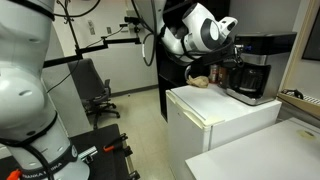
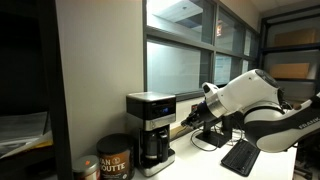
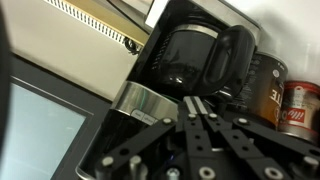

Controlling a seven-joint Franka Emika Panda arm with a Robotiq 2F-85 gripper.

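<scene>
A black and silver coffee maker stands on the white counter; exterior view 2 shows the same coffee maker from another side. Its glass carafe and black handle fill the upper middle of the wrist view. My gripper is shut, with nothing visible between its fingertips, and points toward the machine near the carafe. In exterior view 1 the gripper is small and dark against the coffee maker's left side. Whether it touches the machine I cannot tell.
Beside the carafe stand a dark brown can and a red-labelled can. A tan object lies at the counter's back left. The counter's front half is clear. A black keyboard rests on another surface.
</scene>
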